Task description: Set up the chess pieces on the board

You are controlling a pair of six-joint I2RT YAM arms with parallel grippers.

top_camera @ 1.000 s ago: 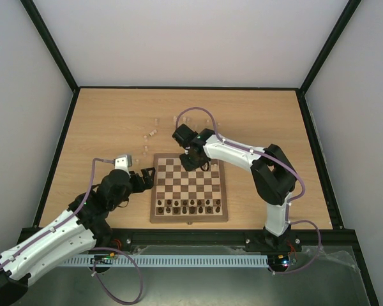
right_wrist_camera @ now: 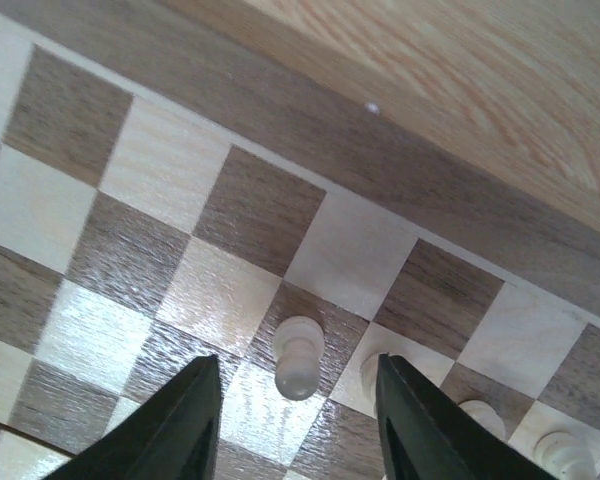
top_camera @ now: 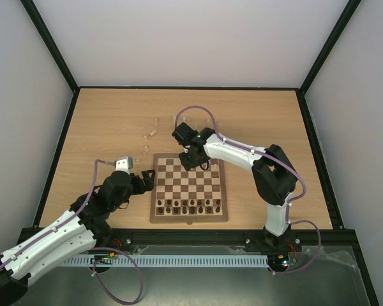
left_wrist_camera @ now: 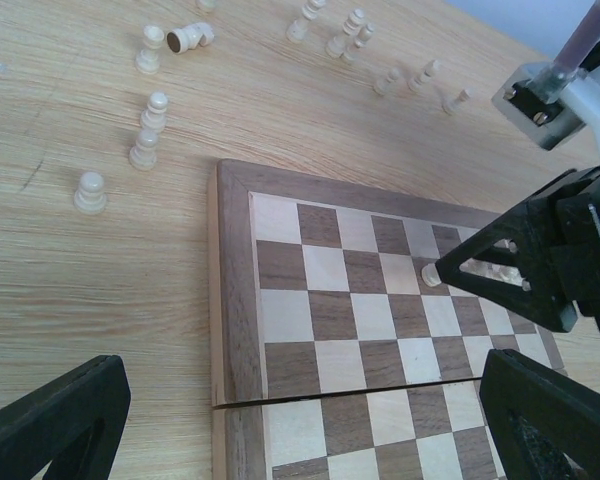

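The chessboard [top_camera: 224, 185] lies flat on the table, dark pieces [top_camera: 184, 210] filling the rows nearest the front. In the right wrist view, a pale piece [right_wrist_camera: 298, 370] stands upright on a dark square. My right gripper is open over it, a finger to either side with visible gaps. More pale pieces, among them one partly covered by the right-hand finger [right_wrist_camera: 395, 400] and another further right [right_wrist_camera: 565, 455], continue that row. My left gripper stays open at the board's left edge, nothing held between its fingers.
Loose pale pieces stand on the table behind and left of the board, including one upright [left_wrist_camera: 90, 193] and one lying on its side [left_wrist_camera: 190, 37]. The board's middle squares [top_camera: 184, 189] are empty. The right arm reaches across the board's back right corner.
Both arms look almost still in the top view. The right gripper stays over the back of the board; no piece visibly shifts.
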